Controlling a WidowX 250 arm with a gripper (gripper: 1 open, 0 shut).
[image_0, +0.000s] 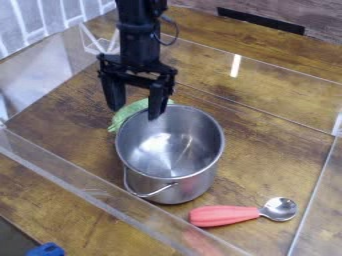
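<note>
My black gripper hangs open above the back left rim of a steel pot, its fingers over a green leafy object that lies behind the pot and is partly hidden by it and by the gripper. I see nothing held between the fingers. The pot stands upright, empty, with its wire handle hanging down at the front. A spoon with a pink handle and steel head lies at the front right.
A clear low wall runs along the front of the wooden surface. A blue object sits at the lower left outside it. The wood right of and behind the pot is mostly clear.
</note>
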